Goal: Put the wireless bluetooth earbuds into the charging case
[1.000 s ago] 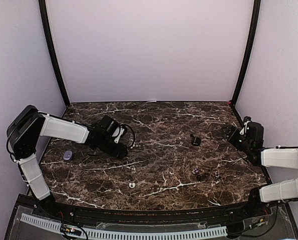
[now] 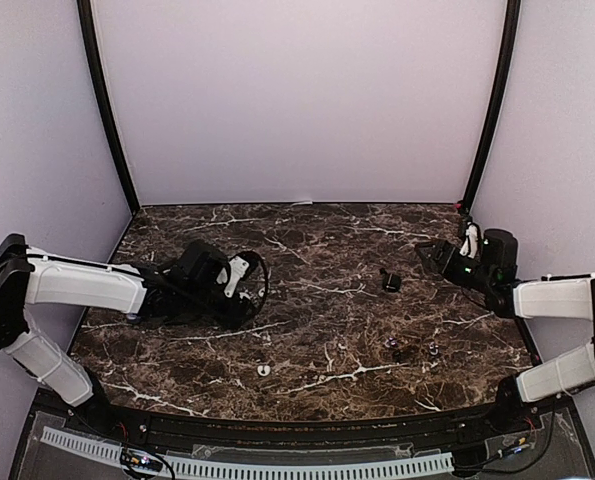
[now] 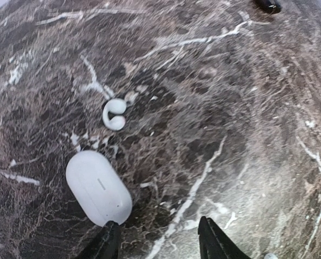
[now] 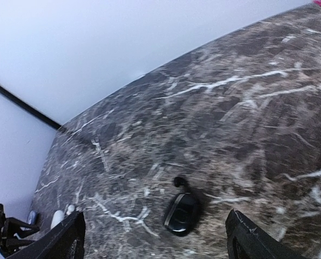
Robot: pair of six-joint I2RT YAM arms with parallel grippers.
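Observation:
In the left wrist view a white rounded case [image 3: 98,188] lies on the table, and a white C-shaped earbud [image 3: 114,114] is just beyond it. My left gripper is open, nothing between its fingers, with the case near its left fingertip. A black case-like item [image 4: 183,213] lies in front of my right gripper, with a small black curved piece [image 4: 181,182] at its far end. The right gripper is open and empty. Another small white piece [image 2: 264,370] lies near the table's front; its details are too small to tell.
Small dark-and-light pieces [image 2: 434,350] lie at the front right of the marble table [image 2: 307,330]. A grey-blue item [image 4: 32,217] is at the far left in the right wrist view. The table's centre is mostly clear.
The left forearm has swung outward to the left and now covers the grey-blue item in the top view. My right gripper has moved left, towards the black item. The table objects look unmoved.

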